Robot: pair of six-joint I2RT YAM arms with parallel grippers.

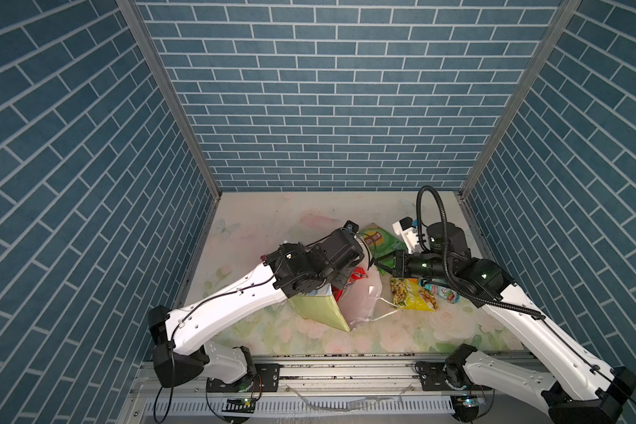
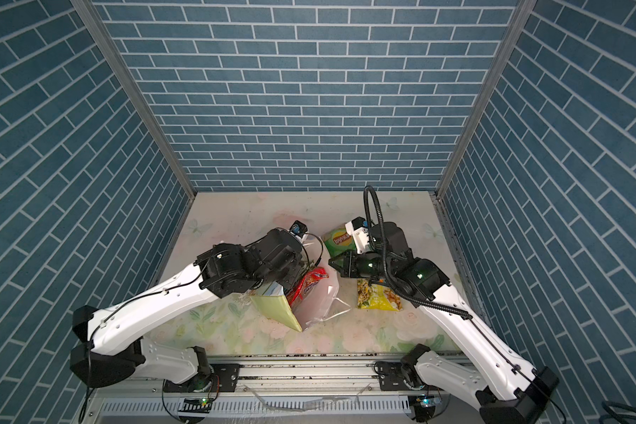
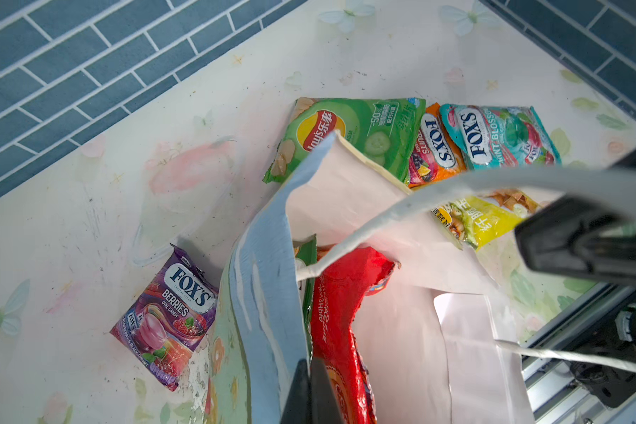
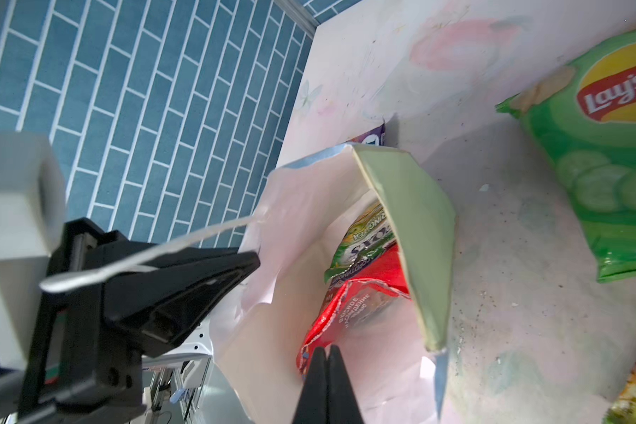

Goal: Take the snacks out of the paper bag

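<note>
The paper bag (image 4: 275,339) lies tipped with its mouth toward my right arm. Inside are a red snack packet (image 3: 339,311) and a green packet (image 4: 364,236). My left gripper is shut on the bag's pale blue rim, its tip against the edge in the right wrist view. My right gripper is shut in front of the bag's mouth, nothing visible between its fingers. On the table lie a green Lay's bag (image 3: 353,134), an orange Fox's packet (image 3: 434,145), a teal Fox's packet (image 3: 498,134), a yellow packet (image 3: 480,215) and a purple Fox's packet (image 3: 169,314).
White bag handles loop across the space between the grippers, one crossing in front of the left gripper in the right wrist view. Tiled walls (image 1: 339,92) enclose the table. The back of the table (image 1: 275,212) is clear.
</note>
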